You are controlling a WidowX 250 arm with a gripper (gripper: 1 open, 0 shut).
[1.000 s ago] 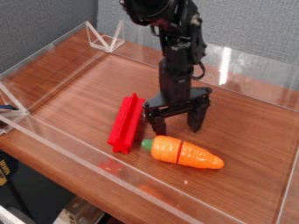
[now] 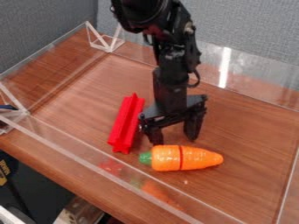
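A toy carrot (image 2: 184, 157), orange with a green top and split into segments, lies on the wooden surface at the lower middle. A red bar-shaped block (image 2: 126, 124) lies to its upper left. My black gripper (image 2: 173, 132) hangs low just above and behind the carrot, to the right of the red block, with its two fingers apart. Nothing shows held between them.
A clear low wall runs round the wooden surface (image 2: 82, 87), with white brackets at the back left. The back left and the right of the surface are clear. Some objects lie outside at the lower left.
My gripper has moved slightly down and toward the camera, closer to the carrot. The red block looks unmoved, but the carrot has turned slightly.
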